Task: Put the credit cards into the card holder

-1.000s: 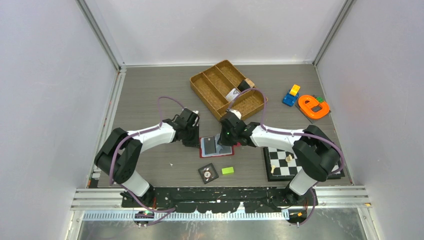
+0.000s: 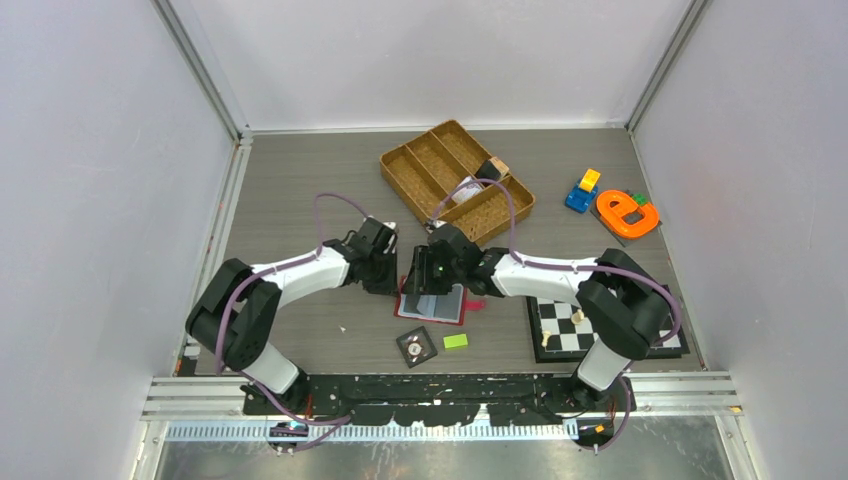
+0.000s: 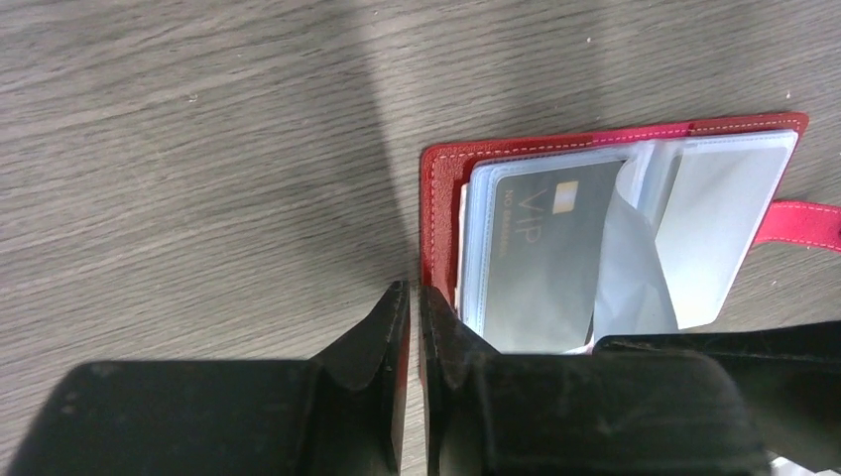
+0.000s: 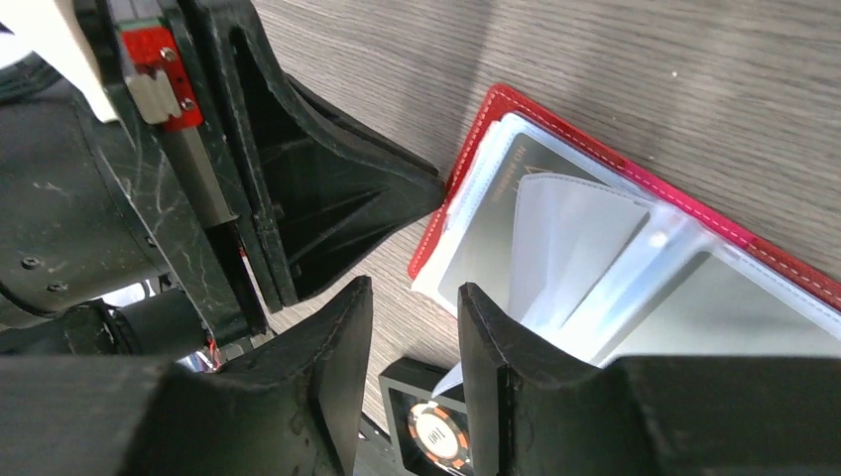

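The red card holder [image 3: 433, 198] lies open on the table, with clear sleeves and a grey VIP card [image 3: 540, 263] inside. My left gripper is shut on the holder's left edge. My right gripper is over that same end of the holder, its fingers apart, close beside the left gripper. A translucent sleeve flap [image 4: 565, 238] stands folded over the card, reaching down toward the right gripper's fingers.
A wicker tray [image 2: 410, 175] with compartments is behind the holder. A dark chip case [image 2: 416, 347] and green block [image 2: 455, 341] lie in front. A chessboard [image 2: 560, 340] and toys [image 2: 625, 210] occupy the right; the back left is clear.
My right gripper has moved left across the holder toward the left gripper, and its fingers now show apart. The left arm has stayed nearly still.
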